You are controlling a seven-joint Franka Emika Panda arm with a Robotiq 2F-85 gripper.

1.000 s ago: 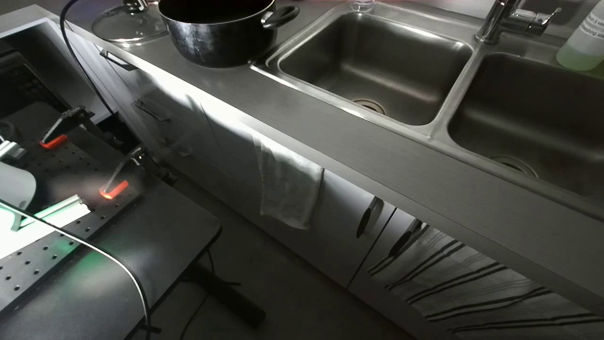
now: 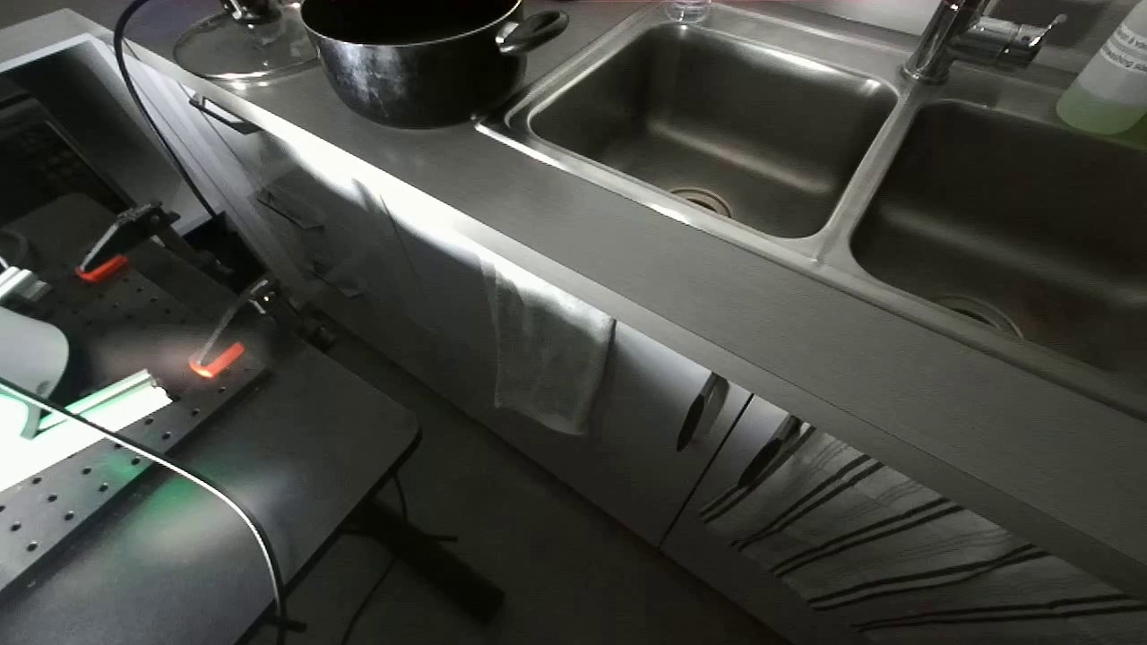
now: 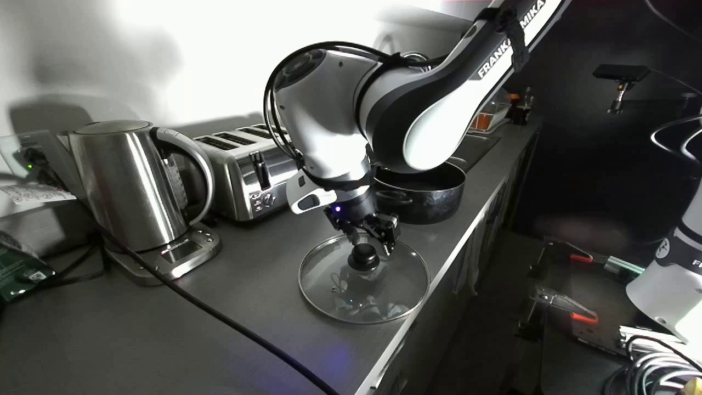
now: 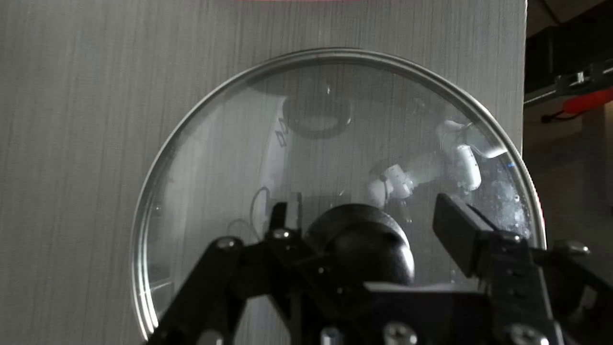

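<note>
A round glass lid point(image 4: 201, 138) with a metal rim lies flat on the counter, its black knob point(image 3: 363, 257) upward. My gripper point(image 3: 372, 243) points down over the knob. In the wrist view the gripper is open: one finger point(image 4: 291, 212) stands left of the knob point(image 4: 373, 247) and the other finger point(image 4: 462, 230) right of it, with a wider gap on the right. Neither finger appears to press on the knob. Exterior view 1 shows the lid point(image 2: 204, 54) at the top left, with only a little of the gripper above it.
Close beyond the lid stands a black pot point(image 3: 428, 201). A toaster point(image 3: 230, 178) and a steel kettle point(image 3: 122, 191) are behind and to the left. The lid's rim lies near the counter's front edge. A cable point(image 3: 230, 322) crosses the foreground; bare counter point(image 3: 217, 355) surrounds it.
In exterior view 1, dark gripper parts now show above the lid at the top edge, a little lower than a second ago. The lid and pot look unmoved.
</note>
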